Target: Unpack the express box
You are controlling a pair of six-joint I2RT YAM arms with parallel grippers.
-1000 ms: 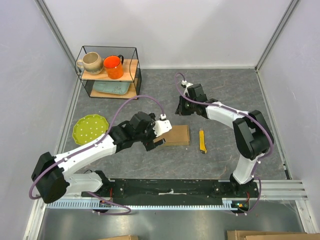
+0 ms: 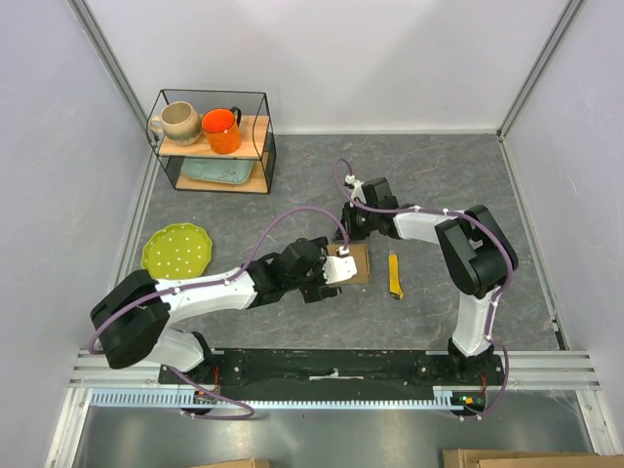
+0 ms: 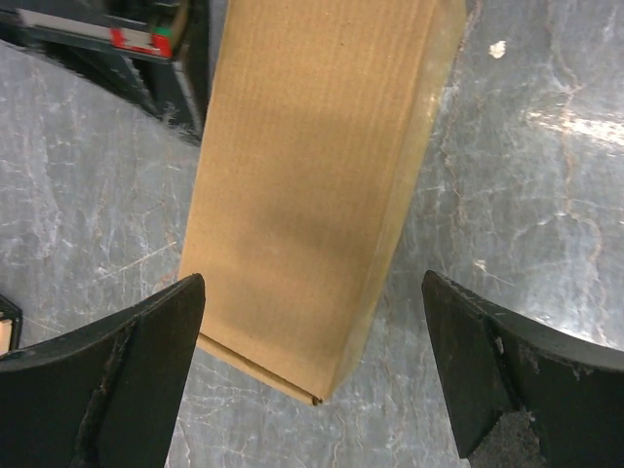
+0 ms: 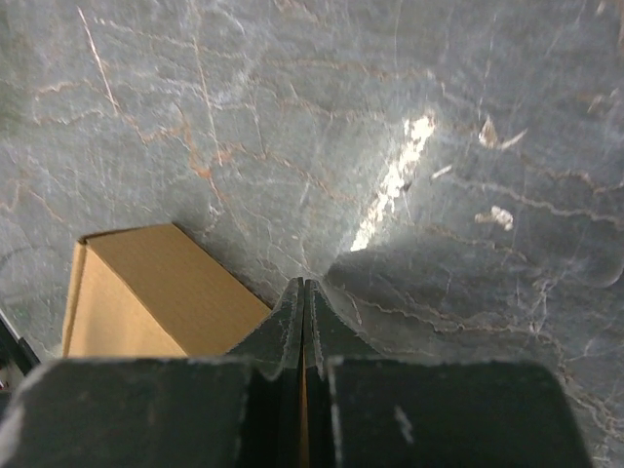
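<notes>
A closed brown cardboard box (image 2: 358, 263) lies flat mid-table. In the top view my left gripper (image 2: 332, 268) hangs over its left part, hiding some of it. Seen from the left wrist, the open fingers (image 3: 146, 375) stand to either side of the near end of the box (image 3: 292, 195), with nothing gripped. My right gripper (image 2: 345, 232) is at the back edge of the box. In the right wrist view its fingertips (image 4: 304, 285) are closed together, with nothing showing between them, and a box corner (image 4: 185, 283) appears at lower left. A yellow box cutter (image 2: 394, 278) lies right of the box.
A wire rack (image 2: 273, 146) with mugs (image 2: 221, 130) and a pale blue tray (image 2: 216, 170) stands at back left. The green dotted plate (image 2: 176, 251) lies at the left. Table space is clear at back right and right of the cutter.
The left gripper has moved right, from the box's left end to over its left part. My right gripper has come left and forward to the box's back edge. The box looks unmoved.
</notes>
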